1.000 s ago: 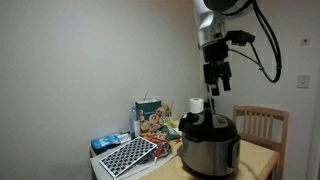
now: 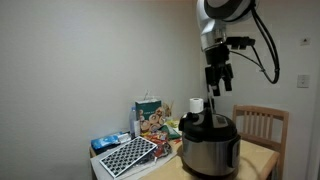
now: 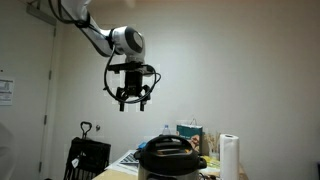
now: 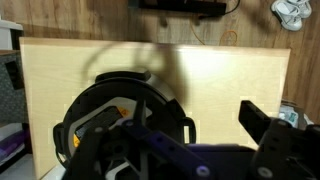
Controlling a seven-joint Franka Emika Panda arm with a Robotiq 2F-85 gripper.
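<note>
A big steel pot-like cooker (image 2: 207, 155) with a domed black lid (image 2: 208, 124) stands on the wooden table, and the lid sits on top of it. From exterior view 2 the same black lid (image 3: 170, 153) shows at the bottom of the frame. My gripper (image 2: 220, 91) hangs above the cooker, pointing down, clear of the lid. Open fingers with nothing between them show in the wrist view, where the gripper covers part of the lid (image 4: 92, 98) at lower left.
Behind the cooker are a black-and-white checked rack (image 2: 125, 156), a patterned bag (image 2: 149, 113) and a paper towel roll (image 3: 229, 157). A wooden chair (image 2: 262, 123) stands beyond the table. Bare tabletop (image 4: 220, 72) lies beside the cooker.
My gripper has shifted very slightly to the right in exterior view 1. The cooker and the other things have not moved.
</note>
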